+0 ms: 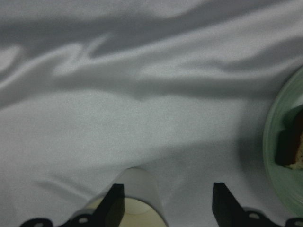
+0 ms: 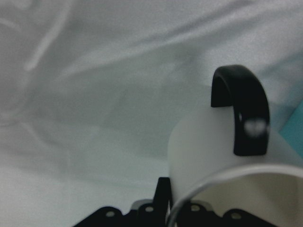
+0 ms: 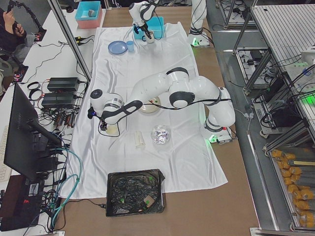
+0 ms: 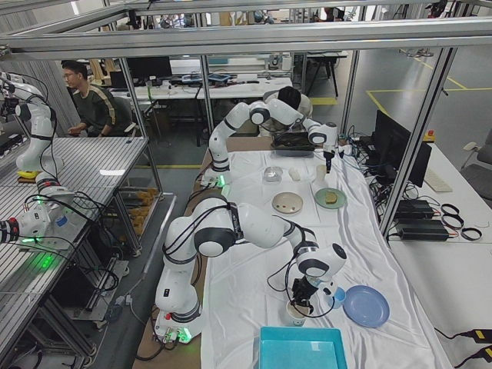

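A white mug (image 2: 194, 142) with a black handle sits in my right gripper, which is shut on its wall; in the camera right view the mug (image 4: 297, 315) is beside the cyan tray (image 4: 301, 350). My left gripper is open above a pale cylindrical cup (image 1: 142, 184), beside a green plate (image 1: 277, 175) holding a slice of cake (image 1: 296, 144).
A blue plate (image 4: 366, 306) and blue cup (image 4: 338, 296) lie by the right gripper. A beige plate (image 4: 287, 203), foil bowl (image 4: 273, 174) and small pale item (image 3: 139, 139) rest mid-cloth. A black tray (image 3: 118, 206) stands at the far end.
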